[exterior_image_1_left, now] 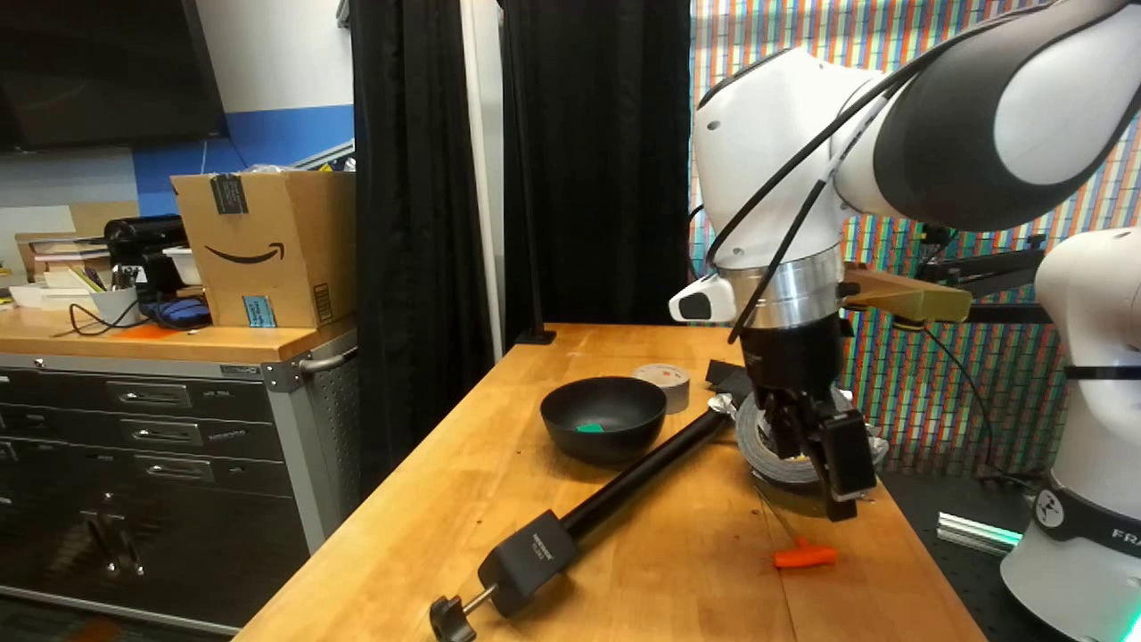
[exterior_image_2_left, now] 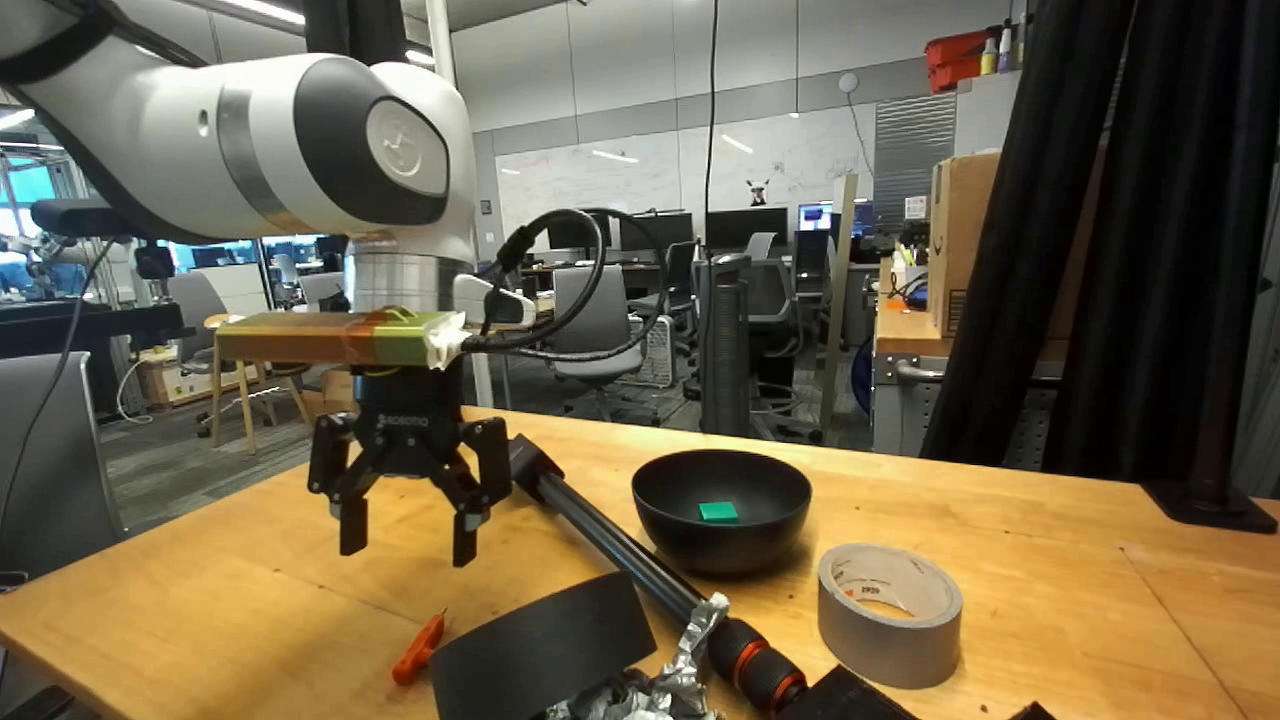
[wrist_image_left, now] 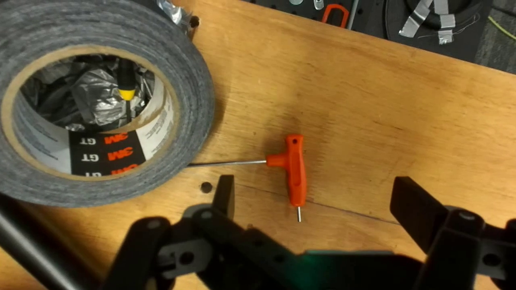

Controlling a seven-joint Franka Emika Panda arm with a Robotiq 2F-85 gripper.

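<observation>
An orange T-handled hex key [wrist_image_left: 296, 171] lies flat on the wooden table, its shaft pointing at a big roll of grey tape [wrist_image_left: 193, 111] and partly hidden by it. My gripper [exterior_image_2_left: 404, 546] hangs above the table with its fingers wide apart and nothing between them. In the wrist view the two fingers [wrist_image_left: 225, 195] stand to either side of the handle in the picture, nearer the bottom edge. From the second exterior view the orange handle [exterior_image_2_left: 419, 649] shows below the gripper, clearly apart from it.
A black bowl [exterior_image_2_left: 722, 554] holds a small green piece [exterior_image_2_left: 717, 512]. A black pole with a clamp [exterior_image_1_left: 649, 467] crosses the table beside the bowl. Another tape roll [exterior_image_2_left: 889, 630] stands near the bowl. Inside the large roll lies a yellow-and-black screwdriver [wrist_image_left: 126, 79]. The table around the orange handle is bare.
</observation>
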